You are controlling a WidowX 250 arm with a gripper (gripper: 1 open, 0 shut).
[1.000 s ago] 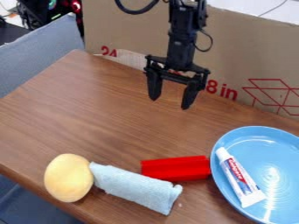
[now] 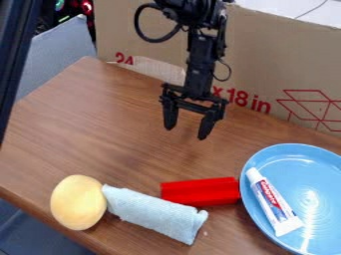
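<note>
My black gripper [image 2: 189, 122] hangs open above the back middle of the wooden table, in front of the cardboard, with nothing between its fingers. At the front of the table lie a round yellow object [image 2: 75, 202], a folded light blue cloth [image 2: 154, 212] and a red block [image 2: 197, 192]. On the right, a blue plate [image 2: 313, 184] holds a white toothpaste tube [image 2: 273, 202].
A large cardboard sheet [image 2: 286, 75] stands along the table's back edge. The middle and left of the table [image 2: 80, 129] are clear. A dark vertical bar [image 2: 14, 50] crosses the upper left of the view.
My gripper has shifted a little left and slightly down. A dark bar has appeared at the left edge of the view. The objects on the table look unchanged.
</note>
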